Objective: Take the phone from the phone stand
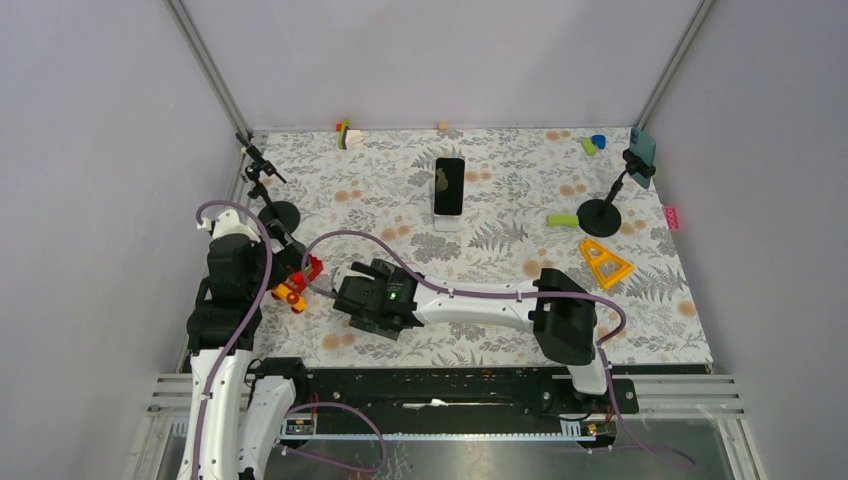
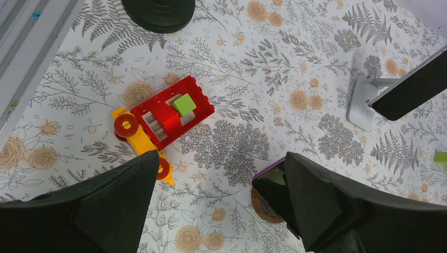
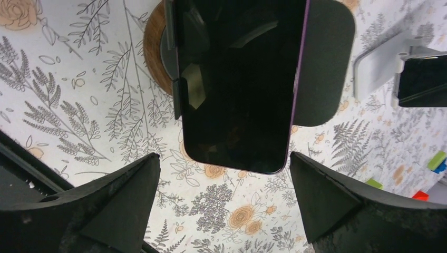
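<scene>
In the right wrist view a dark phone (image 3: pixel 240 95) with a thin purple edge rests on its stand, whose grey plate (image 3: pixel 324 68) and round wooden part (image 3: pixel 156 50) show beside it. My right gripper stands open, with a fingertip on either side of the phone's near end. The right fingertip looks close to the purple edge; whether it touches, I cannot tell. From above, the right arm covers most of this phone. My left gripper is open and empty, over the table near a toy vehicle (image 2: pixel 168 116); the phone's corner shows behind its right finger.
Another phone (image 1: pixel 449 187) stands on a white stand (image 1: pixel 447 223) at the back middle. A black holder with a blue-green phone (image 1: pixel 641 155) is at the right, an empty black holder (image 1: pixel 278 214) at the left. A yellow triangle (image 1: pixel 604 265) lies right of the clear middle.
</scene>
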